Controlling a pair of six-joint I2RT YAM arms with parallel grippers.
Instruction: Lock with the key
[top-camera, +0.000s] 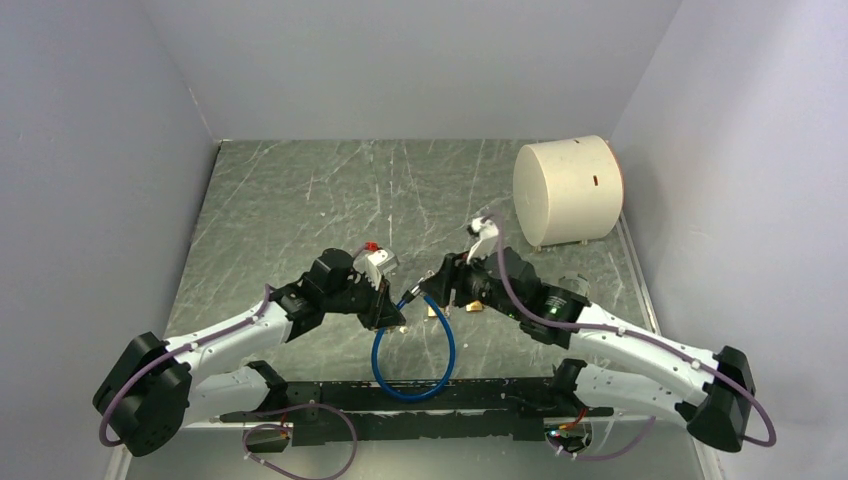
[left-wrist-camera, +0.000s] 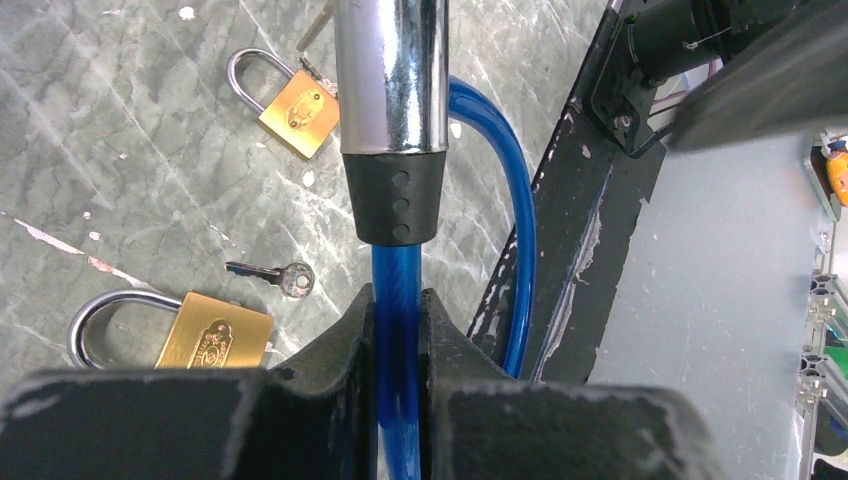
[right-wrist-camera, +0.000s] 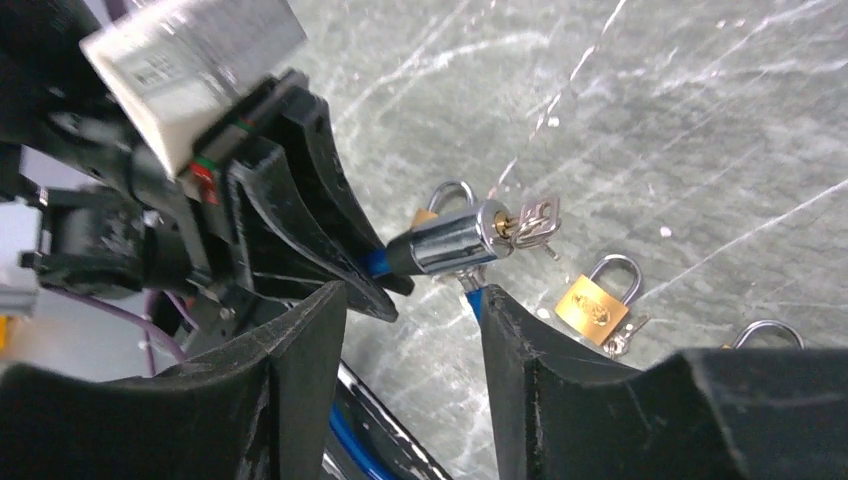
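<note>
A blue cable lock hangs in a loop. My left gripper is shut on its blue cable, just below the black sleeve and chrome lock body. In the right wrist view that body has a key cluster at its end, apparently with a key in the keyhole. My right gripper stands open in front of the lock body, apart from it, with nothing held.
Brass padlocks and a loose key lie on the marble board below. A cream cylinder stands at the back right; the back left is clear.
</note>
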